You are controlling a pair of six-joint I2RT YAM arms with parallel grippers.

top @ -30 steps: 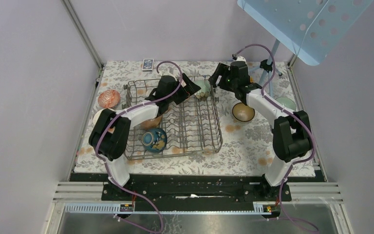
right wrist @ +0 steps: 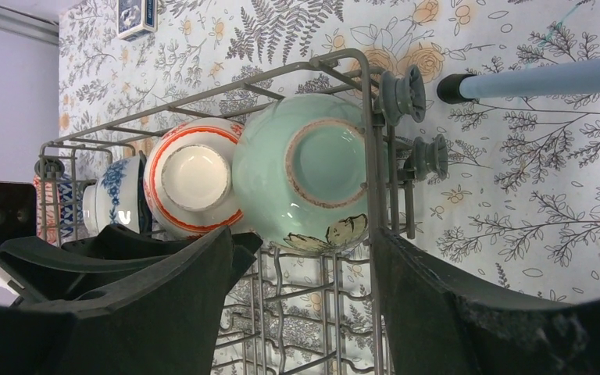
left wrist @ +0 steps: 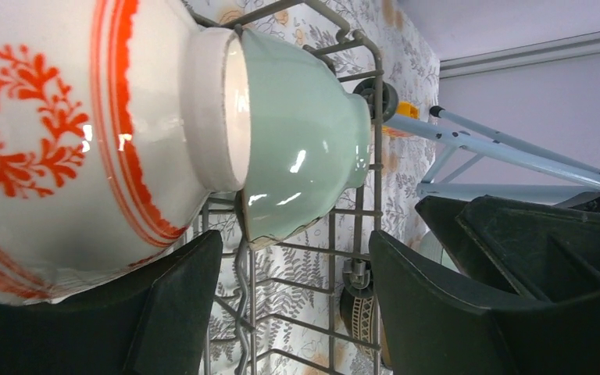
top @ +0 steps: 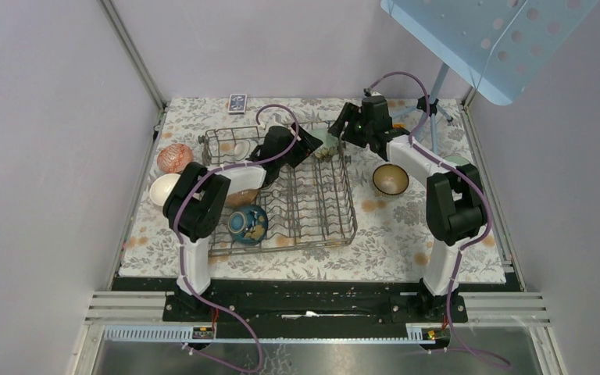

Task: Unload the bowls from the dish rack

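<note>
At the rack's back right a celadon bowl (right wrist: 301, 187) stands on its side, beside a white bowl with red bands (right wrist: 191, 141) and a blue-and-white bowl (right wrist: 117, 195). My left gripper (top: 305, 147) is open just left of the celadon bowl; in its wrist view the red-patterned bowl fills the left. My right gripper (top: 344, 123) hangs open above the celadon bowl at the rack's right edge. A blue bowl (top: 248, 224) lies in the front left of the rack (top: 324, 242); a brown bowl behind it is partly hidden by my left arm.
A red bowl (top: 175, 158) and white bowl (top: 162, 187) sit left of the rack. A tan bowl (top: 391, 179) stands to its right. A blue metal stand (top: 436, 125) is at the back right, and a card box (top: 237, 104) behind the rack.
Over the last second both arms have edged inward toward the back right bowls, the right gripper moving left over the celadon bowl, the left slightly rightward.
</note>
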